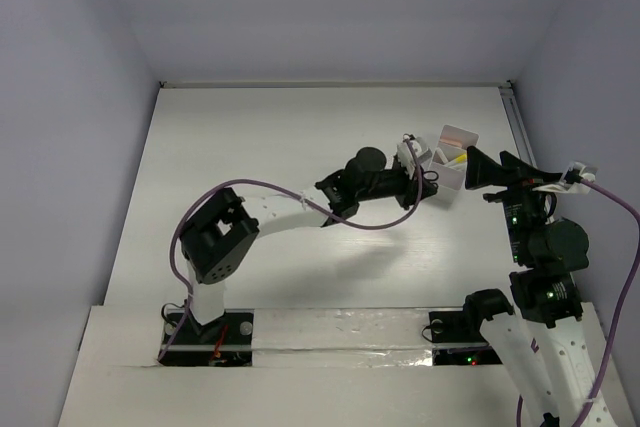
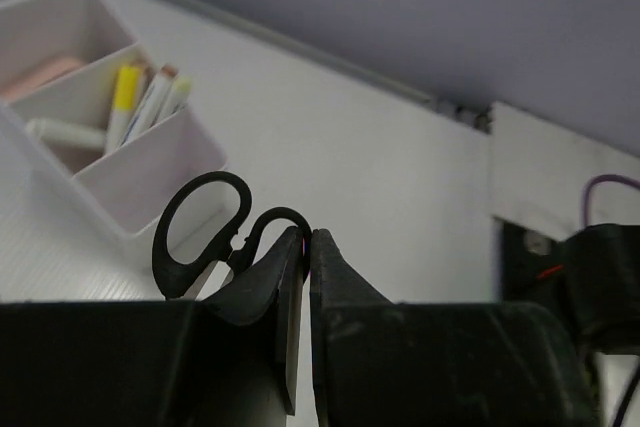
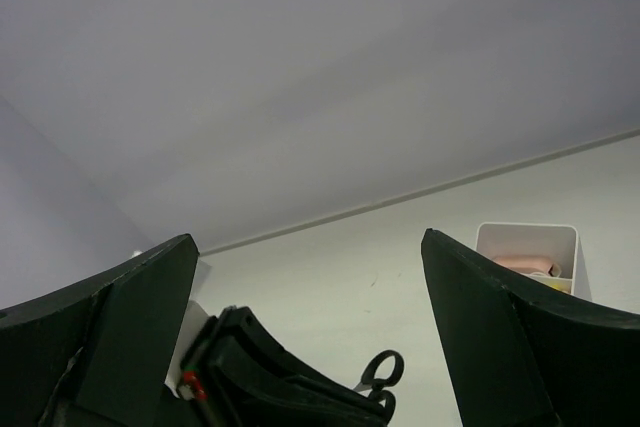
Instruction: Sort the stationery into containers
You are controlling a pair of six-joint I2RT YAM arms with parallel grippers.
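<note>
Black-handled scissors (image 2: 182,275) are pinched by my left gripper, which is shut on one handle loop; both loops stick up past the fingertips. In the top view the left gripper (image 1: 428,179) hangs just left of the white container (image 1: 447,177). The container has three compartments, seen in the left wrist view: a pink item (image 2: 45,77) in one, several markers (image 2: 148,107) in the middle, the nearest empty. My right gripper stands open at the right side, nothing between its fingers. The scissors' loops (image 3: 384,369) also show in the right wrist view.
The white table (image 1: 240,132) is clear to the left and at the back. The raised right arm (image 1: 540,247) stands close to the container's right. A purple cable (image 1: 300,197) trails along the left arm.
</note>
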